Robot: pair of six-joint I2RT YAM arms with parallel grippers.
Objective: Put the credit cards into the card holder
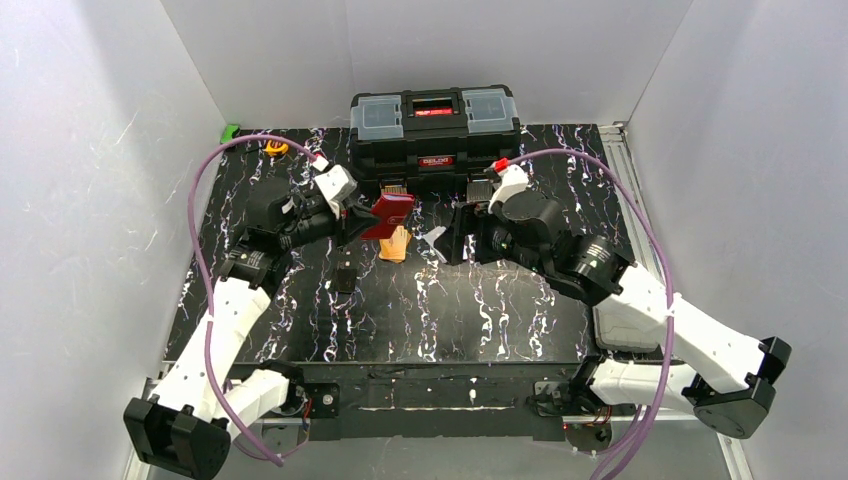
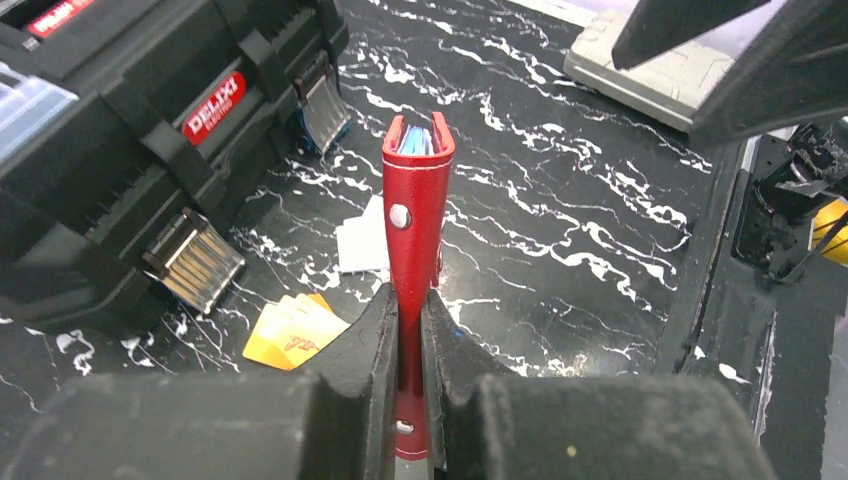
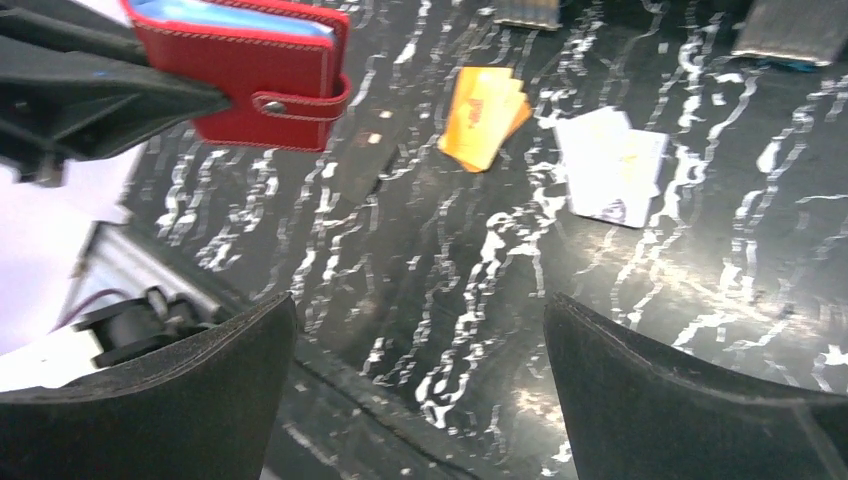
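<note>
The red card holder (image 2: pixel 417 215) is pinched in my left gripper, which is shut on it and keeps it raised above the table. Its top edge faces up in the left wrist view, with blue and white card edges (image 2: pixel 417 141) showing inside. My right gripper is open and empty, off to the right of the holder. On the table lie orange cards (image 3: pixel 484 115) and, beside them, white cards (image 3: pixel 610 165), both below the two grippers. How many cards sit inside the holder I cannot tell.
A black toolbox (image 1: pixel 435 140) closes off the back of the table. A small dark flat object (image 1: pixel 345 280) lies front left of the orange cards. A grey case (image 1: pixel 625 330) sits at the right edge. The front middle of the table is bare.
</note>
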